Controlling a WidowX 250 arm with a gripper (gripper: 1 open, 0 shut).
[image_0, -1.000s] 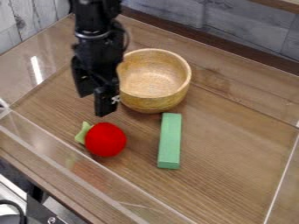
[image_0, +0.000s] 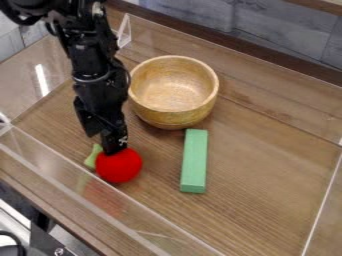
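The black robot arm reaches down from the top left to my gripper (image_0: 104, 138), whose lower end is just above and touching or nearly touching a red round object (image_0: 119, 168), likely a tomato with a green stem. Whether anything is between the fingers cannot be made out.
A tan bowl (image_0: 174, 85) stands right of the arm. A green block (image_0: 194, 160) lies right of the red object. The wooden table (image_0: 261, 190) is clear on the right; its edge runs along the lower left.
The gripper has moved down and left, toward the red object. The red object has shifted slightly toward the front; the bowl and green block look unmoved.
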